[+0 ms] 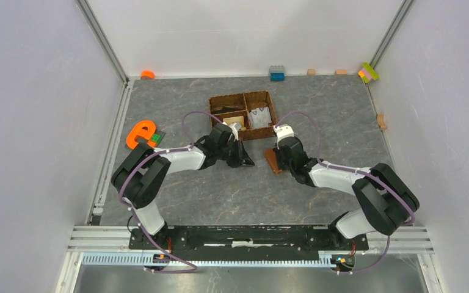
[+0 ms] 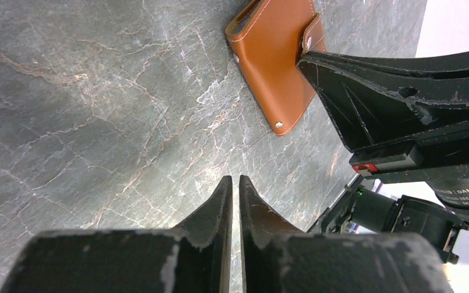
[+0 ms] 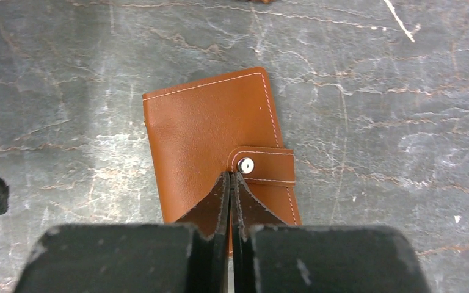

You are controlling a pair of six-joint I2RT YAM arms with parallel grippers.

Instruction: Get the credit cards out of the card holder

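Observation:
The brown leather card holder is on the table in front of my right gripper, closed, its strap with a silver snap lying over one edge. My right gripper is shut, its tips at the strap's end beside the snap; nothing shows clearly between them. In the left wrist view, those tips meet the card holder near the strap, and a dark slot shows at its corner. My left gripper stands slightly open and empty, apart from the holder, to its left in the top view. No cards are visible.
Behind the grippers stands a brown divided box with items in its compartments. An orange toy lies at the far left, and blocks line the back wall. Table space in front of the grippers is clear.

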